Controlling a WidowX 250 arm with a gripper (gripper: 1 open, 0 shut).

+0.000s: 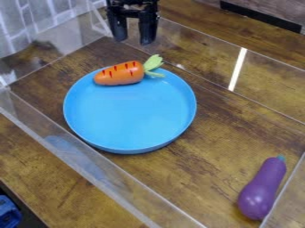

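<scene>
My gripper (pixel 132 34) hangs at the top centre of the camera view, open, its two dark fingers apart with nothing seen between them. Below it an orange toy carrot (pixel 120 74) with a pale green top rests at the back rim of a blue plate (pixel 128 116). A purple toy eggplant (pixel 262 188) lies apart at the lower right.
A wooden surface (pixel 226 116) surrounds the plate, with free room to its right. Clear plastic walls run along the left and lower edges. A blue object (pixel 6 214) shows at the lower left corner.
</scene>
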